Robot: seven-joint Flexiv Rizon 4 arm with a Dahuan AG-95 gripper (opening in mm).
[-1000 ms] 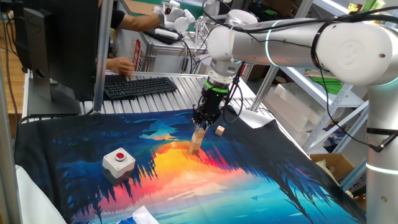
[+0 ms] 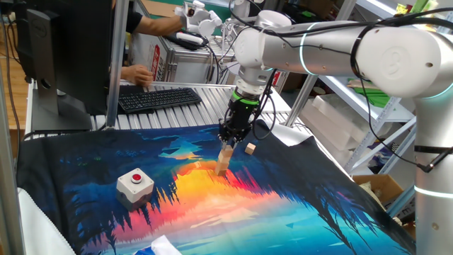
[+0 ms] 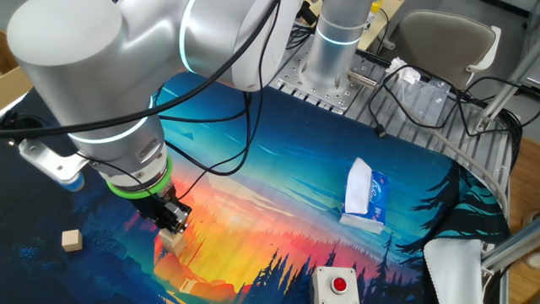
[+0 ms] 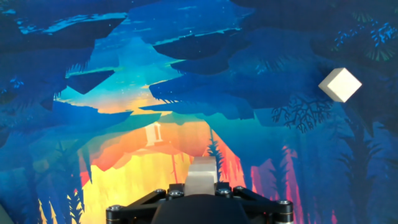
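Note:
Three light wooden blocks form a small column on the printed cloth, one (image 2: 226, 151) over the other; they look touching, with a slight offset. My gripper (image 2: 228, 139) points down at the top of this column. In the wrist view a pale block (image 4: 201, 175) sits between the fingertips, which close in on both its sides, so the gripper appears shut on it. Exterior view 2 shows the block (image 3: 171, 241) just below the fingers, partly covered. A separate wooden cube (image 4: 340, 84) lies alone on the dark part of the cloth.
A grey box with a red button (image 2: 135, 188) stands on the cloth (image 2: 78, 170). A blue-and-white tissue pack (image 3: 367, 198) lies farther off. Behind the cloth are a keyboard (image 2: 159, 100) and a person's hand (image 2: 138, 75). Cloth around the column is mostly clear.

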